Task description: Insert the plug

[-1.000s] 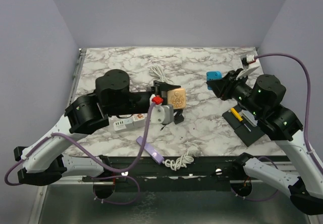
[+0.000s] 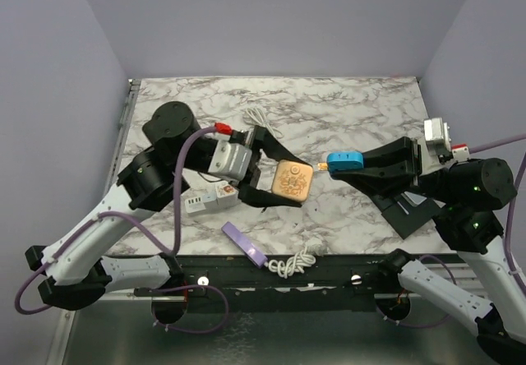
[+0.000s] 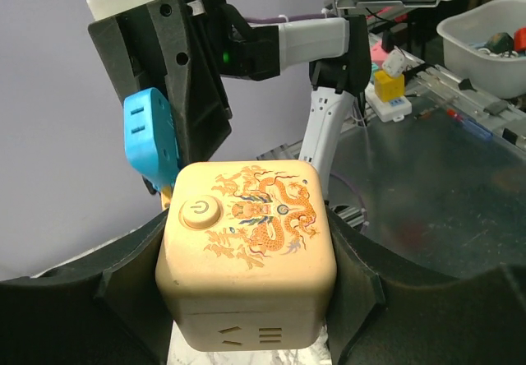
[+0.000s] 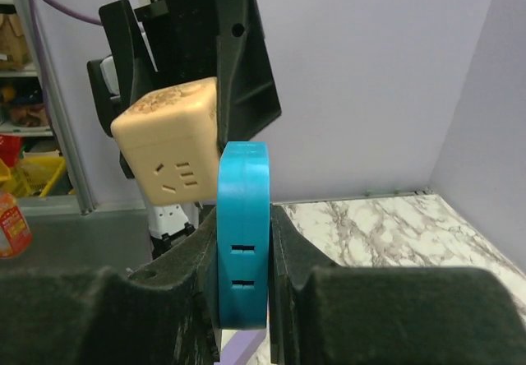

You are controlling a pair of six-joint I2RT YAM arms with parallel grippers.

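Between the fingers of my left gripper (image 2: 283,176) is a cream socket block (image 2: 292,181) with an orange dragon print and a round button; the gripper is shut on it. In the left wrist view slots show on the low face of the block (image 3: 246,258). A blue plug (image 2: 345,161) is gripped by my right gripper (image 2: 362,165), its prongs (image 2: 322,167) pointing left toward the block. Apart from the block, the plug hangs a little to its right in the top view. In the right wrist view the plug (image 4: 243,233) stands upright between the fingers, the slotted block (image 4: 168,143) beyond it.
White power strips (image 2: 212,199), a purple bar (image 2: 244,243) and a coiled white cord (image 2: 292,261) lie on the marble table (image 2: 362,102). A dark tool mat (image 2: 403,215) sits under the right arm. The back of the table is mostly clear.
The right gripper has brought the plug toward the front and up, prongs now nearer the block.
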